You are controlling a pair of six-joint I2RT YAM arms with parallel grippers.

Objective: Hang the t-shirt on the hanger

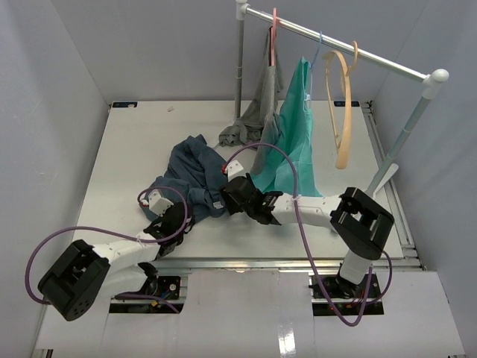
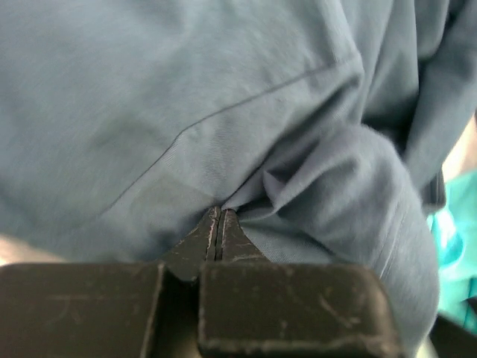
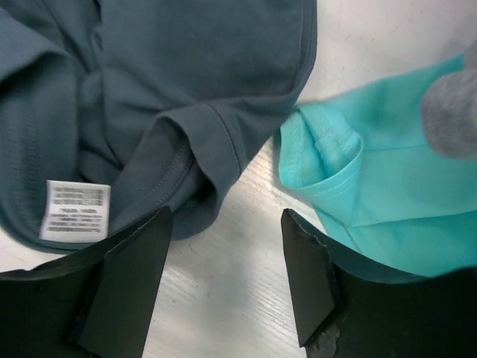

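Note:
A dark blue-grey T-shirt (image 1: 195, 168) lies bunched on the white table. My left gripper has its fingertips together, pressed at a fold of the shirt, apparently pinching the fabric. My right gripper hovers open just beside the shirt's near right edge, where a white label (image 3: 74, 212) shows, with bare table between its fingers. A tan wooden hanger (image 1: 344, 119) hangs empty from the rail.
A white rail (image 1: 373, 58) spans the back right. A grey garment (image 1: 261, 104) and a teal cloth (image 1: 294, 142) hang from it, the teal reaching the table beside my right gripper. The table's left part is clear.

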